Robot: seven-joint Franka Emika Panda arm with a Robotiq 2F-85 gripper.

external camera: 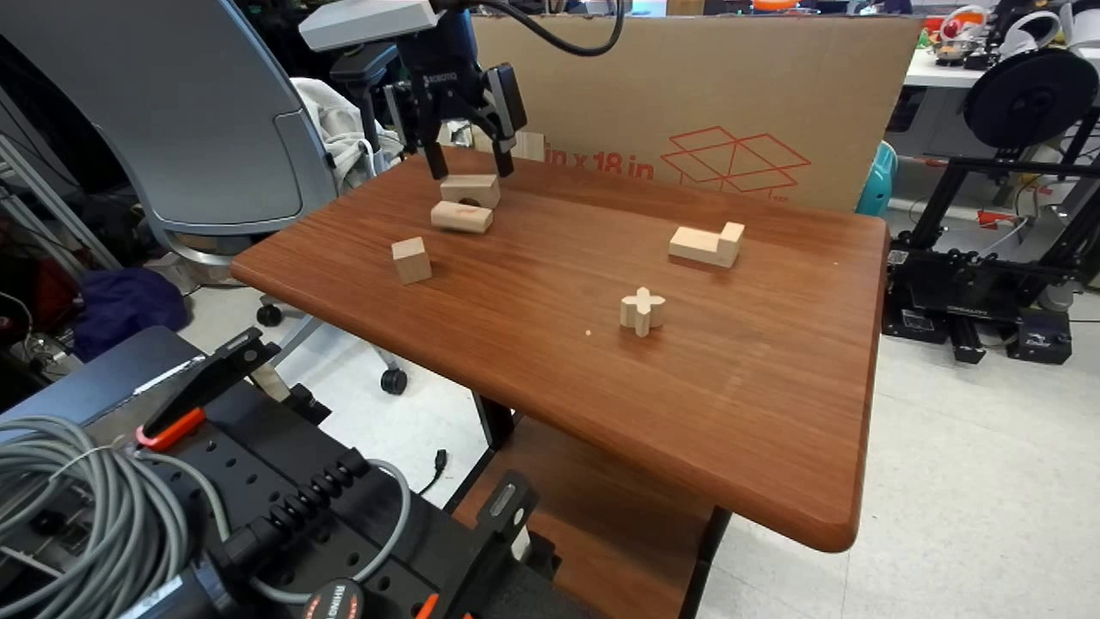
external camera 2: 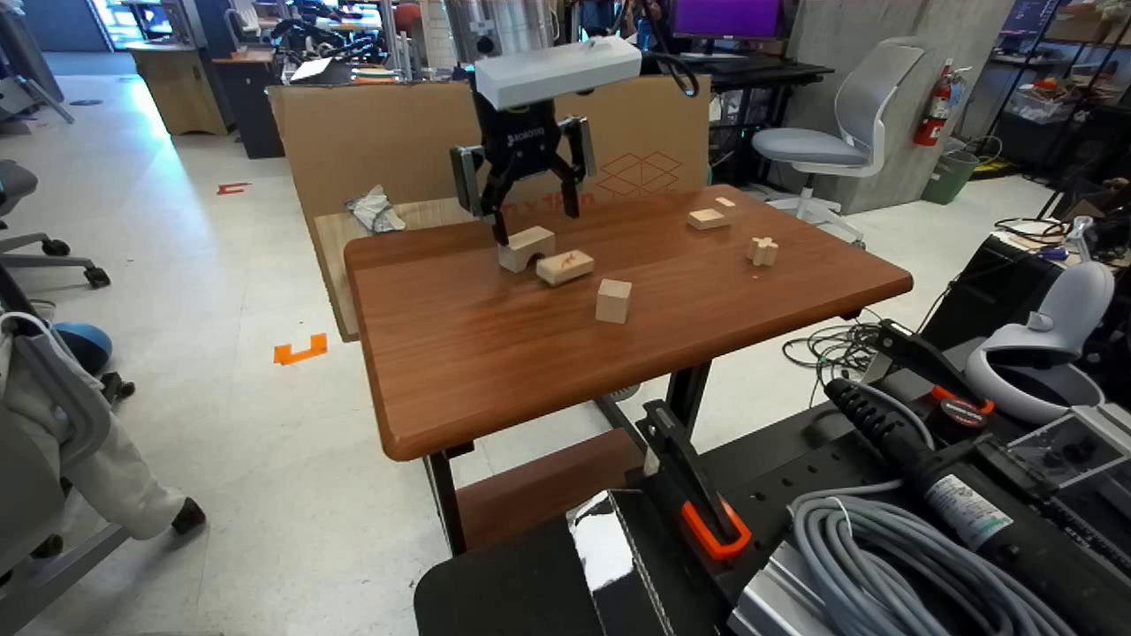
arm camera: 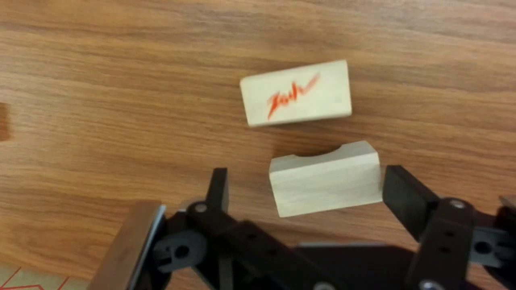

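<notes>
The wooden arch block (arm camera: 326, 188) stands upright on the table in the wrist view, its notch facing the second block. That second block (arm camera: 297, 94) is a short wooden bar with red writing on top, lying just in front of the arch, a narrow gap between them. My gripper (external camera: 471, 168) is directly over the arch block (external camera: 471, 189), fingers spread wide. The wrist view shows the right finger (arm camera: 406, 200) close to one end of the arch and the left finger (arm camera: 220, 188) clear of the other. Nothing is held.
A wooden cube (external camera: 412, 261) sits nearer the table's left edge. An L-shaped piece (external camera: 706, 244) and a cross-shaped piece (external camera: 642, 311) stand to the right. A cardboard panel (external camera: 825, 103) rises behind the table (external camera: 763, 413); its front right is free.
</notes>
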